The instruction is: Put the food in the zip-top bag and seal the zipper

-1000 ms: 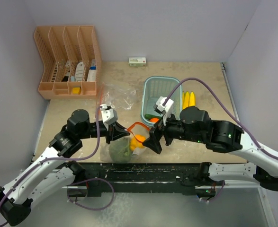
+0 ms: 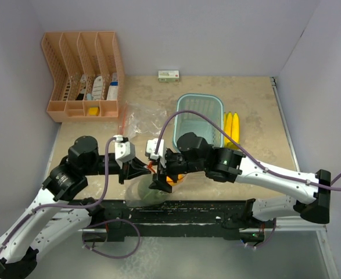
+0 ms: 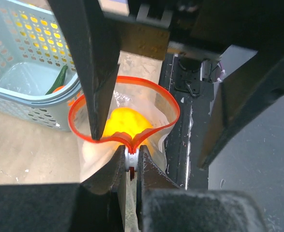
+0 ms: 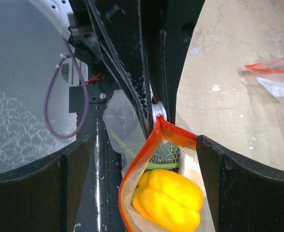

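The clear zip top bag with its orange-red rim point(image 3: 157, 87) gapes open in the left wrist view. Inside it sits a yellow food item point(image 4: 167, 199). My left gripper is shut on the white zipper slider at the bag's rim. In the right wrist view those dark fingertips point(image 4: 145, 113) pinch the slider. My right gripper stands part open around the rim close to the slider, its two fingers point(image 4: 226, 181) apart. From above, the left gripper point(image 2: 150, 170) and right gripper point(image 2: 163, 181) nearly touch.
A light blue basket point(image 2: 199, 97) stands behind the right arm, with a green vegetable point(image 3: 59, 79) in it. Bananas point(image 2: 232, 128) lie to its right. Another bag, an empty one point(image 2: 144, 121), is on the table near the peach-coloured divided rack point(image 2: 83, 110). The back right of the table is otherwise clear.
The right gripper has moved left, right up to the left gripper at the bag's mouth. The left gripper has shifted slightly left.
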